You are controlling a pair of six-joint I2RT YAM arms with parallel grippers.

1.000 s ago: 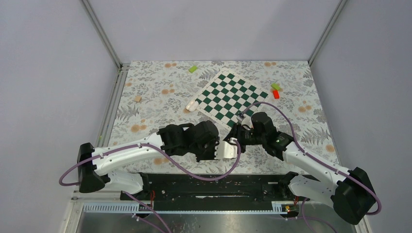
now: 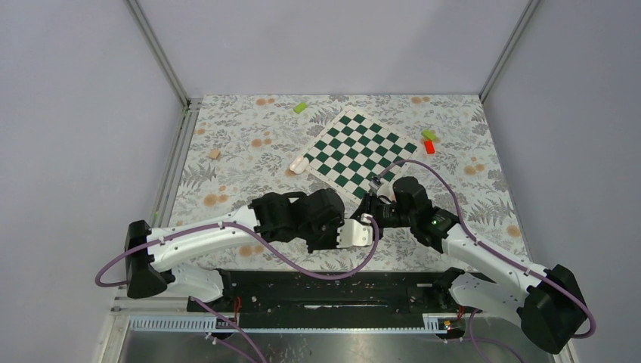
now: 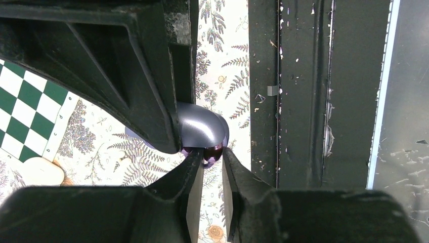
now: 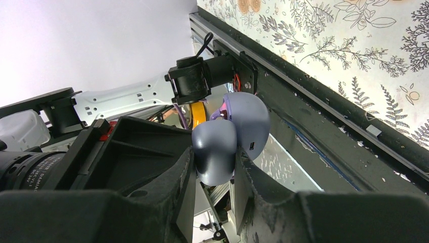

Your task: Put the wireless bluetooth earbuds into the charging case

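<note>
The charging case stands open, held up off the table. Its dark blue-grey shell (image 3: 200, 124) fills the middle of the left wrist view, and a dark glossy earbud (image 3: 214, 153) shows below it. My left gripper has a narrow gap between its fingertips, one on each side of the earbud; whether they pinch it is unclear. In the right wrist view, my right gripper is shut on the case's rounded grey half (image 4: 215, 149). Behind it is the half with the port (image 4: 249, 121). The case's inside is mostly hidden.
Beyond the arms lies a green-and-white checkered board (image 2: 361, 150), with white rounded pieces (image 2: 299, 164) by its left corner. A red block (image 2: 429, 147) and green blocks (image 2: 300, 107) are farther off. The left side of the table is mostly clear.
My left arm has shifted slightly to the right, and the right arm has moved a little as well. The two grippers stay close together. Things on the table have not moved.
</note>
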